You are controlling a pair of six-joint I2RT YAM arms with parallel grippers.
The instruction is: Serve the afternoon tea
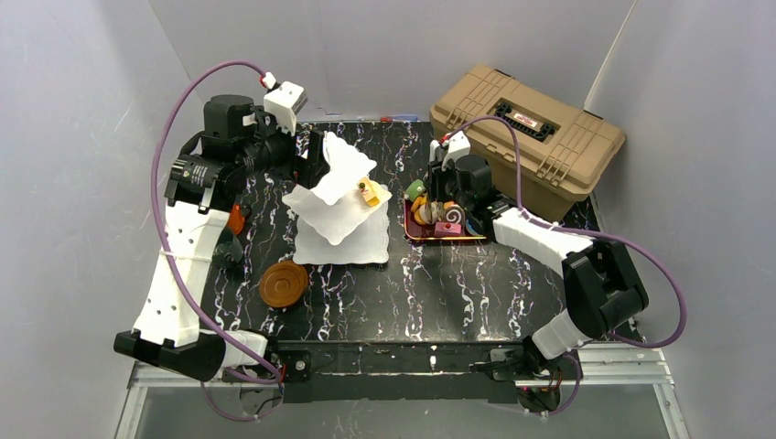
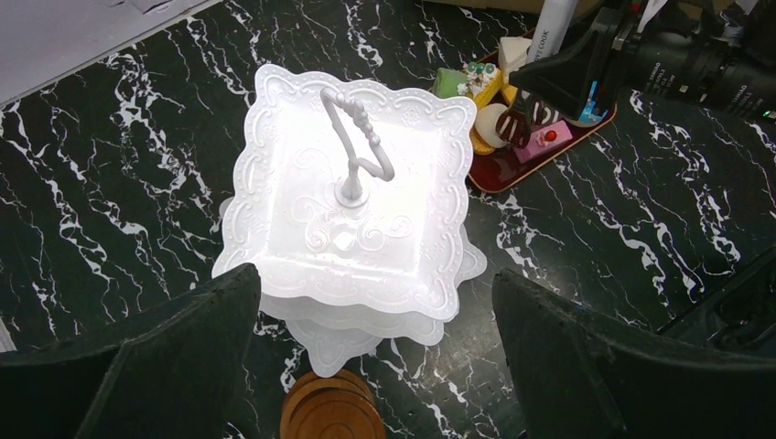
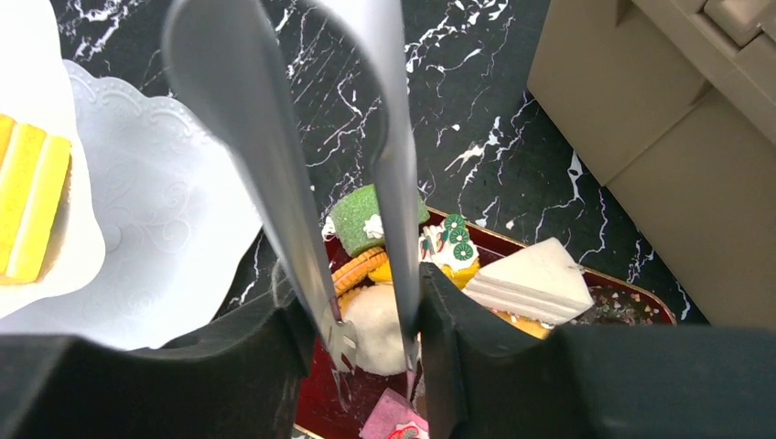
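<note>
The metal tongs (image 3: 398, 183) are between the fingers of my right gripper, which is shut on them. Their two arms reach down to either side of a round white pastry (image 3: 377, 331) in the dark red tray (image 1: 423, 238); whether they press on it I cannot tell. Above the top plate of the white tiered stand (image 2: 302, 219), my left gripper (image 1: 316, 166) stands open and empty. A yellow cake piece (image 1: 369, 192) rests on the stand's middle tier.
Around the tongs lie a green cake (image 3: 361, 219), a white wedge (image 3: 535, 279) and a pink cake (image 1: 447, 230). The tan case (image 1: 526, 128) stands behind the tray. A brown round lid (image 1: 284, 284) is at front left. The table's front middle is clear.
</note>
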